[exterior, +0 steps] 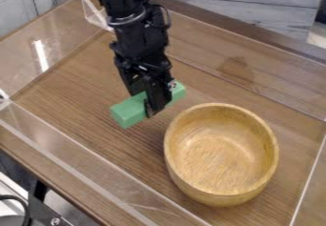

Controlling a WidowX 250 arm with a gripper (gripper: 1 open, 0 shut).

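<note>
My black gripper (148,97) hangs over the wooden table at the centre, shut on a green block (128,113) that lies low at or just above the tabletop, partly hidden behind the fingers. Right of it and nearer the front is a round, empty tan bowl (220,158), apart from the block.
The wooden tabletop (76,115) is clear to the left and behind the gripper. Pale boards edge the back and right. A black cable (15,201) lies at the lower left.
</note>
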